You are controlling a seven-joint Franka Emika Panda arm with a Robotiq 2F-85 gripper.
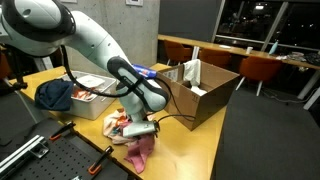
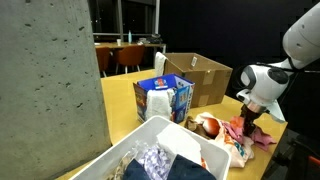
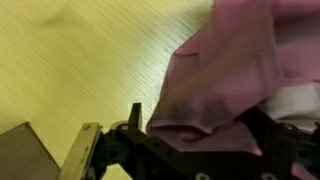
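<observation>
A crumpled pink cloth (image 1: pixel 142 151) lies on the wooden table near its front edge, and in the wrist view the pink cloth (image 3: pixel 205 80) fills the right half of the picture. My gripper (image 1: pixel 138 135) is low over it. In the wrist view the open gripper has cloth bunched up between and in front of its fingers. Lighter cloths (image 1: pixel 115 124), whitish and orange, lie just left of the gripper. In the second exterior view, the pink cloth (image 2: pixel 258 136) spreads beneath the arm at the right.
A white bin (image 1: pixel 92 103) filled with clothes stands at the left. Behind it is a blue box (image 2: pixel 164 96). An open cardboard box (image 1: pixel 203 84) with white cloth over its rim stands at the back. The tabletop (image 1: pixel 195 148) to the right is clear.
</observation>
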